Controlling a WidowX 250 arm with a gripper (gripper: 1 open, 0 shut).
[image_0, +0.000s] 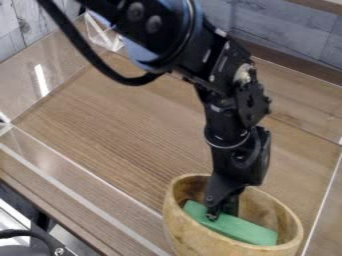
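A wooden bowl (185, 226) sits at the bottom right of the camera view, holding a green block (247, 230) that lies along its bottom. My black gripper (217, 208) reaches down into the bowl from above, its tips at the left part of the block. The bowl and the arm's own body hide the fingertips in part, so I cannot tell how far apart they stand or whether they grip the block.
The wooden table (107, 120) is clear to the left and behind the bowl. A wall (301, 30) runs along the back. A dark cable (27, 236) lies beyond the table's front left edge.
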